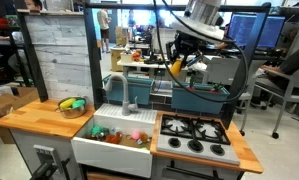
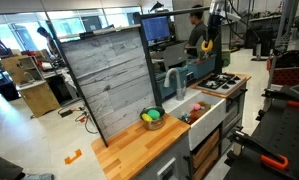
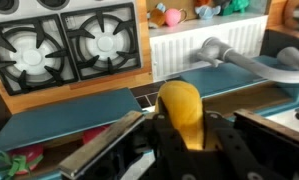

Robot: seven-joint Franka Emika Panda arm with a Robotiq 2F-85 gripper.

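My gripper (image 1: 177,58) is shut on a yellow-orange rounded object (image 3: 181,110). In the wrist view its smooth end sticks out between the dark fingers; the rest of it is hidden by them. From the side, the yellow object (image 2: 206,46) hangs well above the counter, near the back. Below lies the black two-burner stove top (image 1: 196,132), with nothing seen on its grates.
Behind the stove runs a teal shelf (image 3: 69,117) with a few items in it. The sink (image 1: 114,150) holds several colourful toys, with a grey faucet (image 1: 127,95) behind. A metal pot (image 1: 72,107) of yellow and green toys stands on the left wooden counter.
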